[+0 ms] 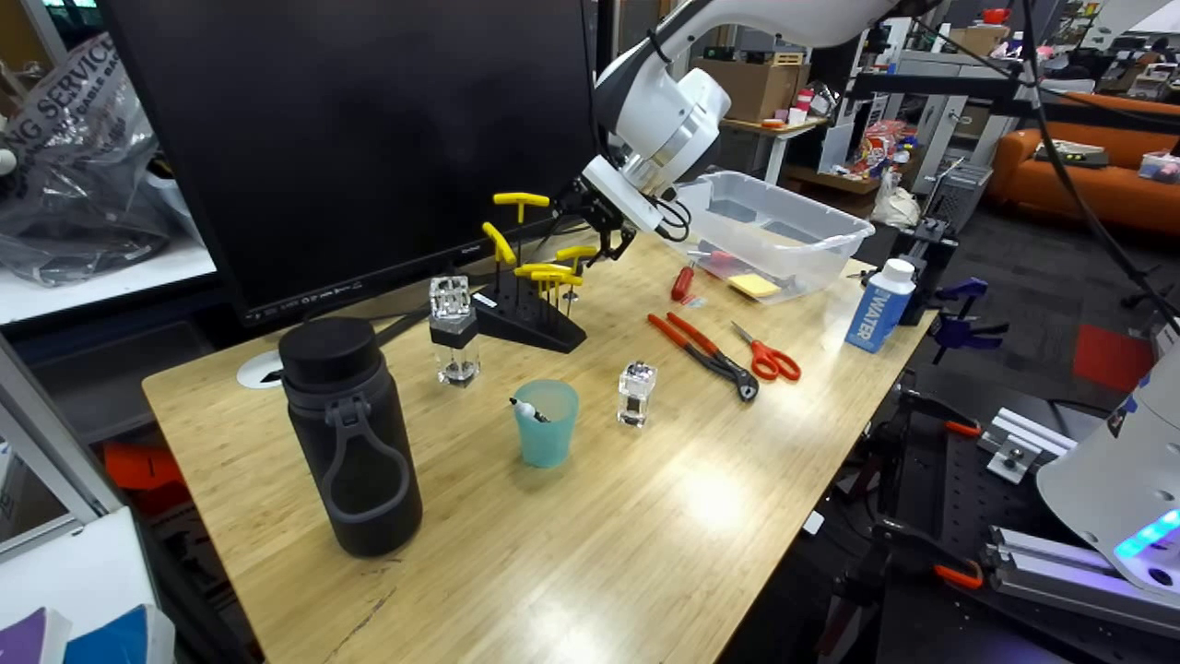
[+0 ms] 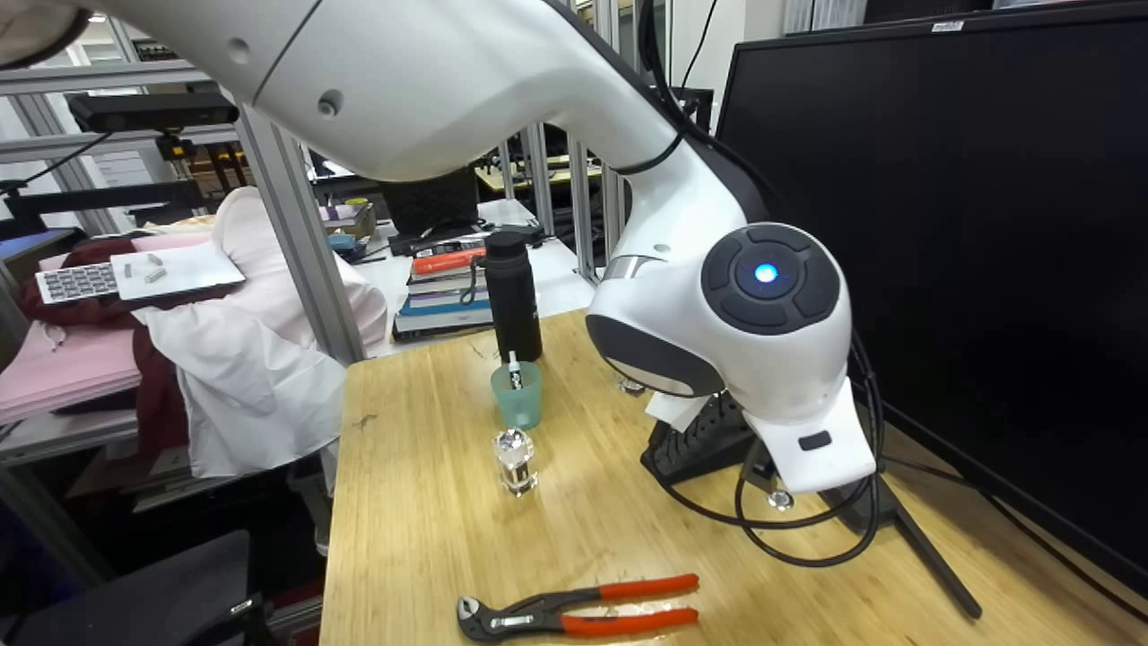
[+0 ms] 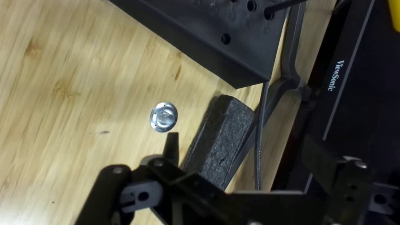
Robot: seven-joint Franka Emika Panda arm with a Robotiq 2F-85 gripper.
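My gripper stands open in the wrist view, its two dark fingers wide apart. Beyond them a black, rough-surfaced block point(image 3: 225, 137) lies on the table by the monitor's foot, showing in the gap with no grip on it visible. A small shiny metal disc point(image 3: 163, 117) sits just past the left fingertip. In exterior view 1 the gripper point(image 1: 608, 245) hangs beside the yellow-handled hex keys point(image 1: 520, 199) and their black stand point(image 1: 525, 315). The arm hides the fingers in exterior view 2.
The monitor point(image 1: 365, 133) rises close behind the gripper. A clear bin point(image 1: 819, 249), red-handled pliers point(image 1: 708, 356), scissors point(image 1: 771, 359), a teal cup point(image 1: 547, 426), clear ornaments point(image 1: 636, 393) and a black bottle point(image 1: 351, 443) stand about. The table's front is bare.
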